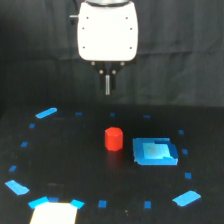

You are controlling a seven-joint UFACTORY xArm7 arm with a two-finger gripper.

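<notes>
A small red block sits on the dark table near the middle of the camera view. To its right lies a blue tray-like piece with a lighter blue shape inside it. My gripper hangs under the white arm end, higher in the picture than the red block and apart from it. Its two thin fingers stand close together, and nothing shows between them.
Small blue squares dot the black table. Light blue strips lie at the left and right edges. A pale piece is cut off at the bottom left. The space around the red block is mostly clear.
</notes>
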